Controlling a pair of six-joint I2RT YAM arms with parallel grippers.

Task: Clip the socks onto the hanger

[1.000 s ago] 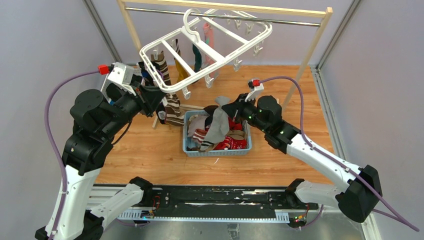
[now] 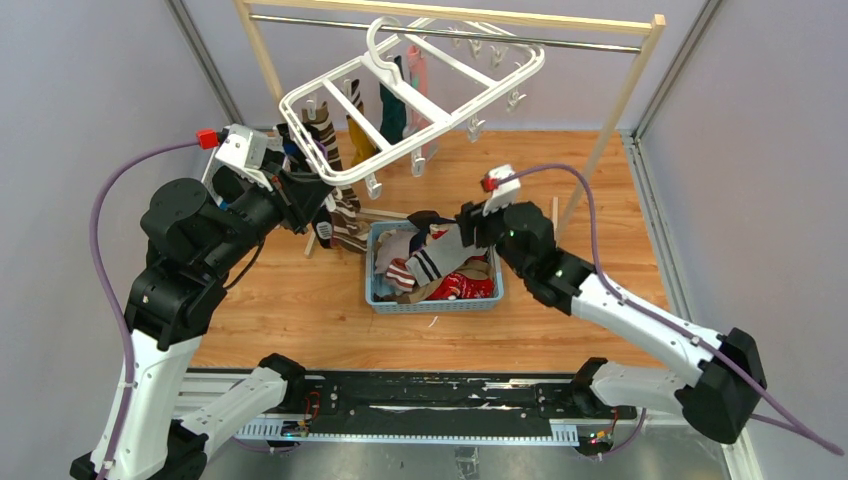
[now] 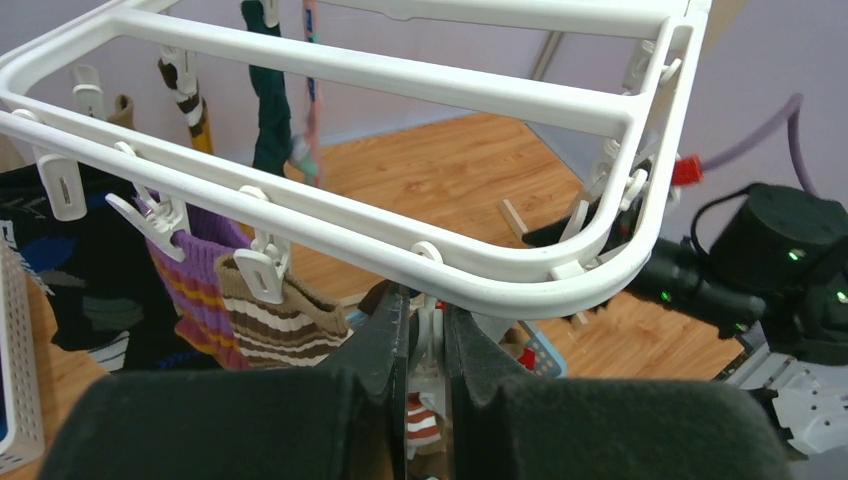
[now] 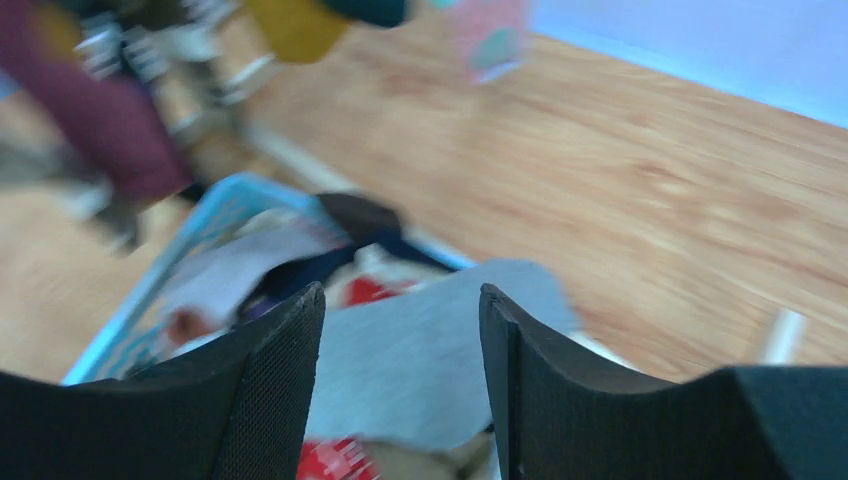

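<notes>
The white hanger (image 2: pixel 413 98) hangs from the metal rail, with several socks clipped along its left and back sides. My left gripper is at its near corner; in the left wrist view, the left gripper is shut on a white clip (image 3: pixel 428 352) under the frame. Several socks fill the blue basket (image 2: pixel 430 308). A grey sock (image 2: pixel 440 259) with dark stripes is spread on top of the pile. Over the basket's right side, my right gripper (image 2: pixel 472 226) stands open. In the right wrist view the grey sock (image 4: pixel 405 365) is below the open fingers (image 4: pixel 290 350).
Clipped on the left side are a purple striped sock (image 3: pixel 195 275) and a brown striped sock (image 3: pixel 290 320). A teal sock (image 2: pixel 393 105) and a pink sock (image 2: pixel 417 85) hang farther back. Bare clips line the hanger's right side. Wooden floor surrounds the basket.
A second ago the grey sock was drawn up toward my right gripper; now it is spread lower on the pile. That gripper has shifted slightly. The left arm stays still.
</notes>
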